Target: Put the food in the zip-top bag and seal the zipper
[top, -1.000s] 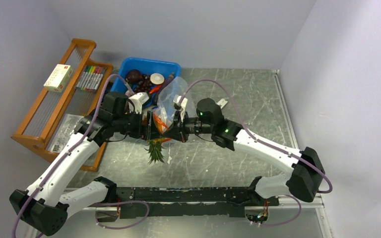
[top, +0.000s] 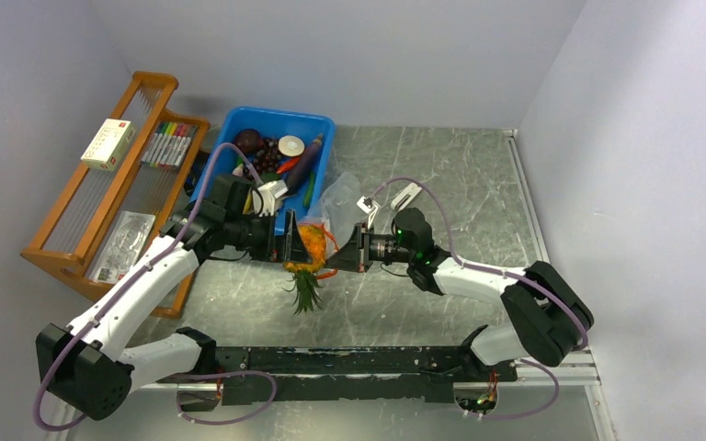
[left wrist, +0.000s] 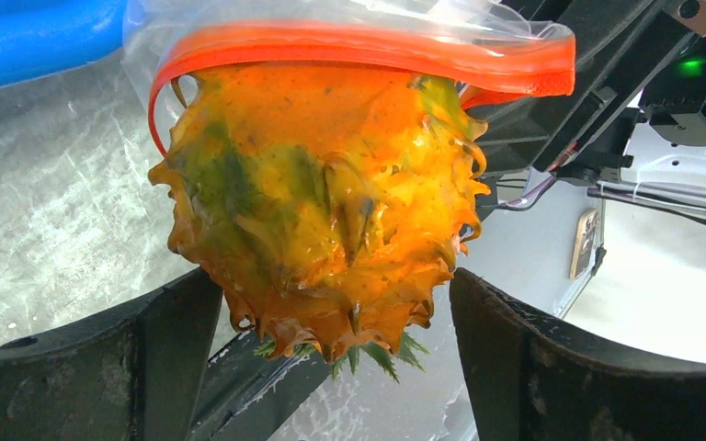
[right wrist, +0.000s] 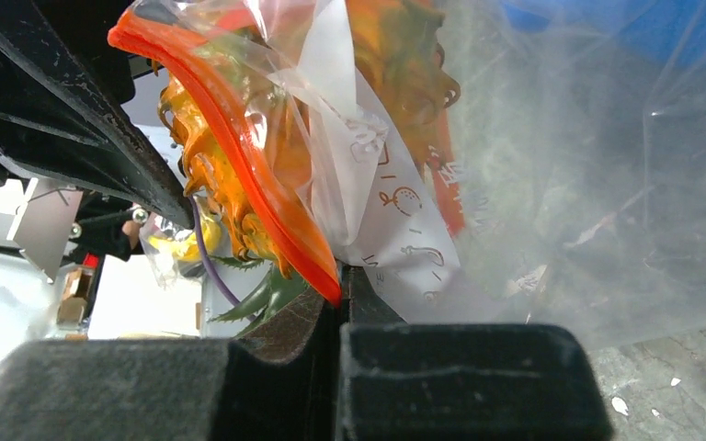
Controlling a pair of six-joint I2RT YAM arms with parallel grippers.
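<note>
An orange-green pineapple point(left wrist: 322, 193), leaves point(top: 305, 290) toward the front, is partly inside a clear zip bag point(right wrist: 588, 175) with an orange zipper rim point(left wrist: 377, 46). My left gripper point(top: 290, 241) is open, its fingertips on either side of the pineapple's lower part in the left wrist view; whether both touch it I cannot tell. My right gripper point(top: 349, 257) is shut at the bag's edge; in the right wrist view the orange rim runs down to the seam between its fingers, and whether it is pinched there I cannot tell.
Behind the grippers a blue tray point(top: 280, 117) holds fruit and vegetables. A wooden rack point(top: 55, 234) with markers and a box stands at the left. A white tool point(top: 406, 196) lies right of the bag. The right side of the counter is largely clear.
Both grippers, the pineapple and the bag have moved right and toward the front, and more of the pineapple's orange body shows in the top view.
</note>
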